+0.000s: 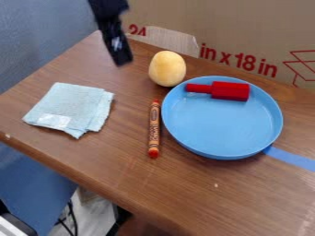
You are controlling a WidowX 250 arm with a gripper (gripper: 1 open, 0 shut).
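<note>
A dark, motion-blurred gripper (117, 48) hangs over the back left of the table, left of a yellow potato-like object (168, 69); whether it is open or shut is unclear. A folded light blue cloth (68, 109) lies at the left. An orange crayon (154, 130) lies upright in line with the view, left of a blue plate (222, 127). A red object with a handle (227, 90) rests in the back of the plate.
A cardboard box (252, 32) stands along the back. Blue tape (293, 159) runs on the wooden table (172, 203) at the right. The table's left edge borders a blue surface. The front is clear.
</note>
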